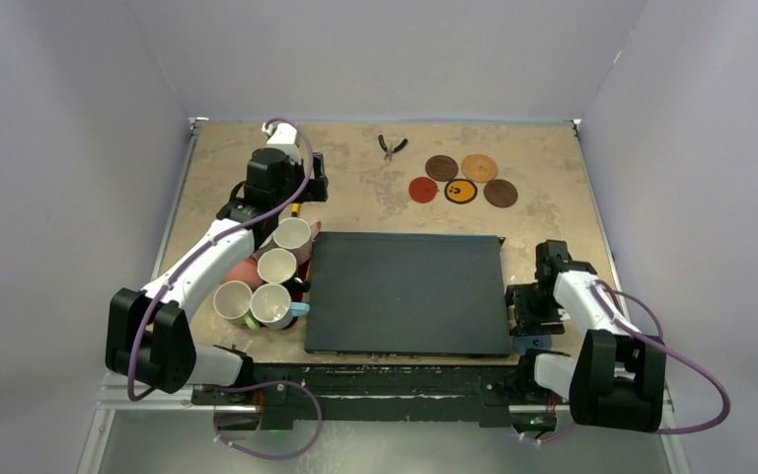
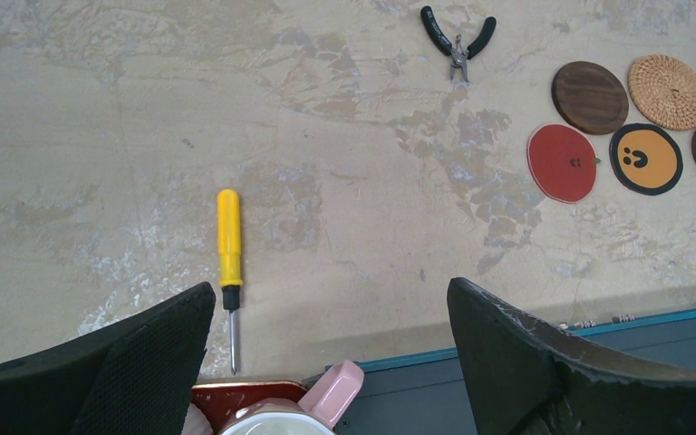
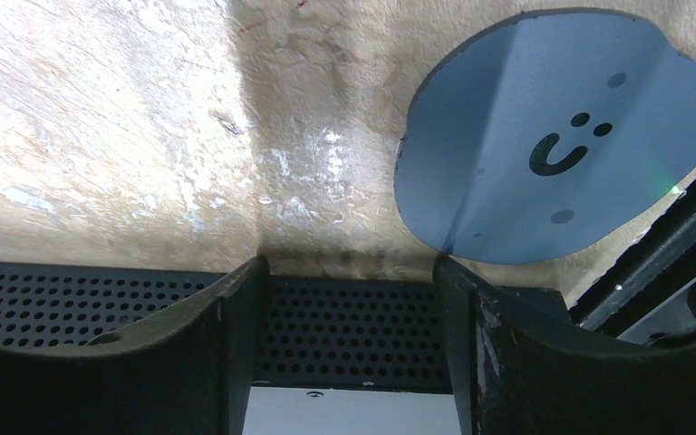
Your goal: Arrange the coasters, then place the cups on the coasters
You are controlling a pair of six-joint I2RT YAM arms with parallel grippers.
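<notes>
Several cups stand close together at the left: one with a pink handle (image 1: 294, 235), one with a dark handle (image 1: 277, 267), one with a green handle (image 1: 233, 302) and one with a light blue handle (image 1: 273, 305). Beyond them my left gripper is open, its gap empty. At the right, my right gripper hovers beside the dark box (image 1: 410, 296). Its fingers (image 3: 485, 353) stand some way apart; no cup shows between them. A blue face coaster (image 3: 557, 136) lies close by, partly covered in the top view. More coasters, red (image 1: 422, 190) and yellow-faced (image 1: 461, 192) among them, lie at the back.
The wide box fills the middle front; its perforated side (image 3: 353, 331) runs behind the right fingers. A yellow screwdriver (image 2: 228, 237) lies below the left gripper, pliers (image 2: 459, 54) farther back. Bare table surrounds the back coasters.
</notes>
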